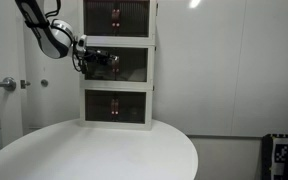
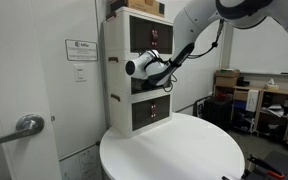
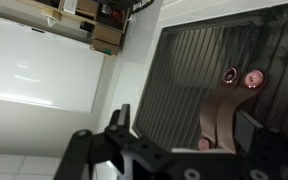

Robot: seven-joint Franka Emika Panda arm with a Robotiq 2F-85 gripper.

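A tall white cabinet (image 1: 116, 85) stands behind the table, with dark ribbed doors stacked in three levels. My gripper (image 1: 110, 60) is up at the middle doors (image 1: 132, 66). In the wrist view my gripper is open, its two dark fingers well apart. A brown strap-like handle (image 3: 216, 118) fixed by reddish knobs shows between them, closer to the right finger (image 3: 246, 130). Whether that finger touches the handle cannot be told. From the side, the arm (image 2: 142, 68) hides much of the middle level.
The round white table (image 1: 94, 152) below is bare. A door with a metal handle (image 2: 24, 127) stands at the left. Shelving with boxes (image 2: 274, 105) is farther off at the right, and a whiteboard (image 3: 46, 68) shows in the wrist view.
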